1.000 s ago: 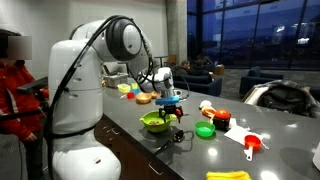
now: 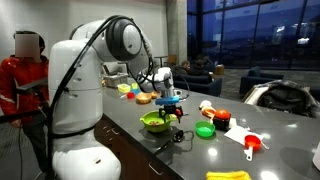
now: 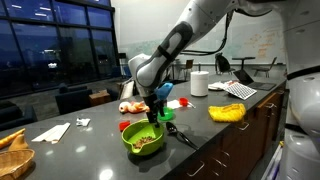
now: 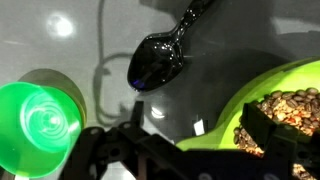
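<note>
My gripper stands open, with the lime-green bowl's rim showing between its fingers. In the wrist view a lime-green bowl (image 4: 228, 112) holding brown beans (image 4: 293, 106) lies to the right, partly behind one finger. A black spoon (image 4: 156, 60) rests on the table just beyond the fingertips, apart from them. To the left is a bright green cup (image 4: 44, 122), seen from above. In exterior view 2 the gripper (image 3: 158, 110) hangs close over the bowl's far side (image 3: 146, 147), and the spoon (image 3: 181, 134) lies beside the bowl.
A yellow cloth (image 2: 228, 175) lies near the table's front edge in exterior view 1. A red ladle (image 2: 252, 144) and a green bowl (image 2: 205, 129) stand farther right. Bare grey table (image 2: 200, 157) separates the spoon from the cloth.
The arm and the objects on the table have not visibly moved. At the far left, the person in red has shifted.
</note>
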